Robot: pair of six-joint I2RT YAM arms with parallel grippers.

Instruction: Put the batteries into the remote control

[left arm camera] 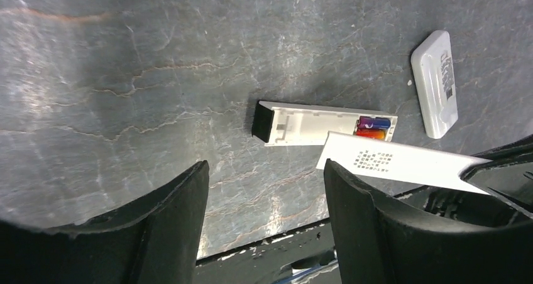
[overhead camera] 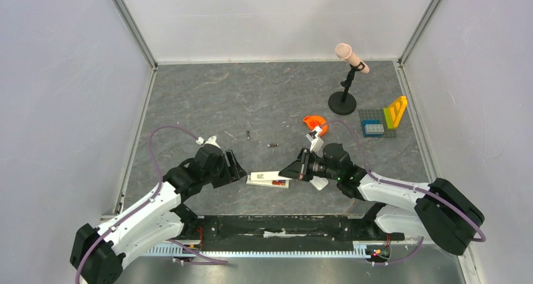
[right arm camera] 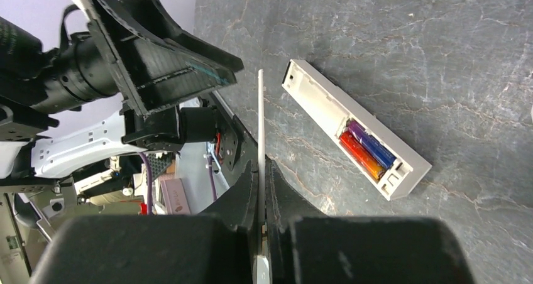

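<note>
The white remote [left arm camera: 308, 125] lies on the floor with its battery bay upward. A purple-blue battery [right arm camera: 372, 142] and a red-orange battery [right arm camera: 361, 154] sit side by side in the bay. My right gripper is shut on a thin white cover, seen edge-on in the right wrist view and held just beside the remote. To the left of the remote, my left gripper stands open, with nothing between its fingers. Its fingers [right arm camera: 188, 64] show at upper left in the right wrist view.
A white device [left arm camera: 435, 83] lies right of the remote. Two small batteries lie loose farther back, one of them a dark battery [overhead camera: 273, 145]. An orange object [overhead camera: 316, 124], a black stand [overhead camera: 342, 102] and a block plate [overhead camera: 379, 124] occupy the right rear. The left rear floor is clear.
</note>
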